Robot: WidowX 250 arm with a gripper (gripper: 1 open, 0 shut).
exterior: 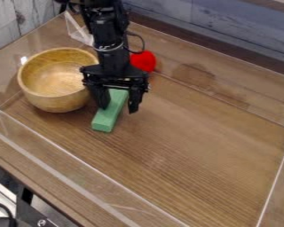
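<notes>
My black gripper (114, 99) hangs low over a green rectangular object (106, 118) lying on the wooden table (198, 151), its fingers standing open on either side of the object's upper part. The arm hides part of that end, and whether the fingers touch it is unclear.
A large tan bowl (50, 85) sits just left of the gripper. A red object (144, 60) lies behind the arm to the right. A pale object (78, 27) is at the back left. The table's right half and front are clear.
</notes>
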